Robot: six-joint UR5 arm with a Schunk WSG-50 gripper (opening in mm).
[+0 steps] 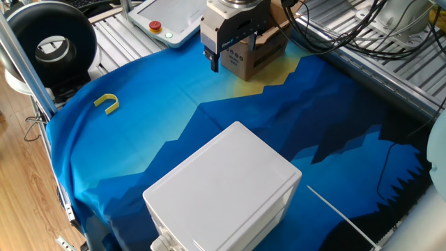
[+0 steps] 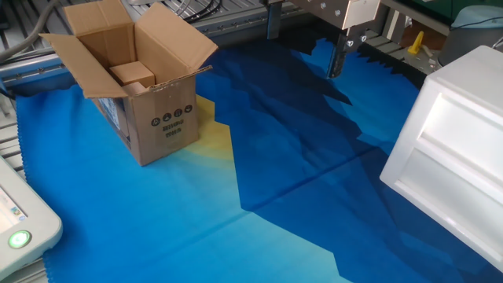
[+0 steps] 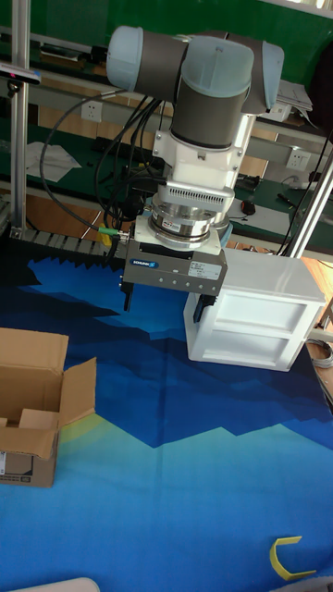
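My gripper (image 3: 165, 301) hangs above the blue cloth, its two fingers spread wide with nothing between them. Exterior view 2 shows the gripper (image 2: 305, 45) between the cardboard box (image 2: 167, 122) and the white drawer cabinet (image 2: 471, 153). The box has its flaps up, and smaller cardboard pieces (image 2: 132, 74) sit inside. Seen from above, the cabinet (image 1: 223, 185) shows a plain closed top; its front with two panels faces exterior view 3. A yellow U-shaped strip (image 1: 111, 109) lies alone on the cloth, well apart from the gripper.
A tablet-like controller with a red emergency button (image 1: 155, 26) rests at the cloth's edge. A thin white rod (image 1: 341, 213) lies beside the cabinet. Black cables (image 1: 334, 42) run behind the box. The cloth (image 1: 160, 104) between strip, box and cabinet is free.
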